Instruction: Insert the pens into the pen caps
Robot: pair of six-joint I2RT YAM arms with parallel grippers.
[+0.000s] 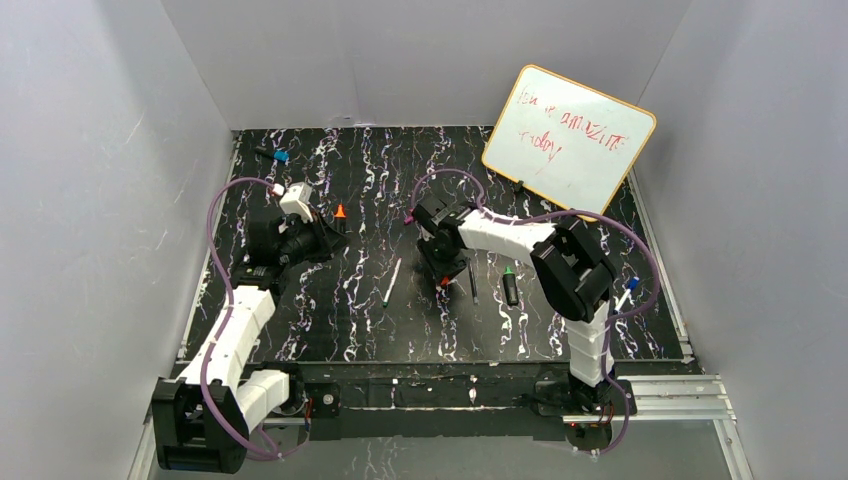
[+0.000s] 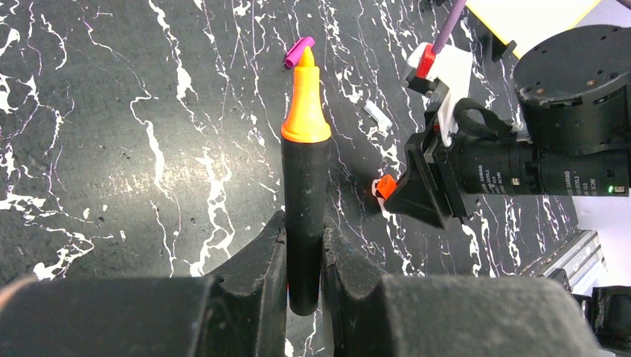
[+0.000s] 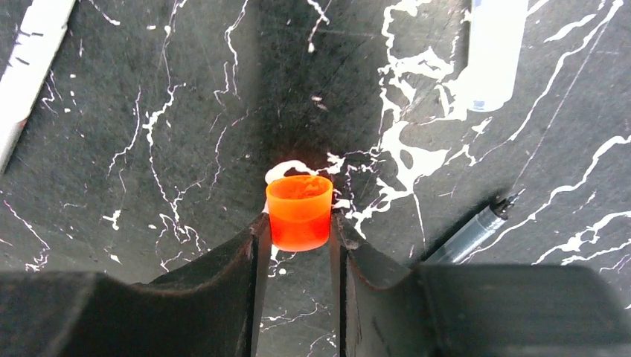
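Observation:
My left gripper [image 1: 331, 239] is shut on a black marker with an orange tip [image 2: 305, 178], held tip up. My right gripper is shut on an orange cap low over the table; in the left wrist view this cap [image 2: 385, 186] shows by its fingertips. Around it lie a pink cap [image 2: 298, 52], a grey pen [image 3: 469, 234], a white-and-green pen [image 1: 392, 283] and a black marker with a green tip [image 1: 510, 287].
A whiteboard [image 1: 568, 140] leans at the back right. A black marker with a blue cap [image 1: 271, 154] lies at the back left, and a blue-capped pen [image 1: 627, 292] at the right. The front-left table is clear.

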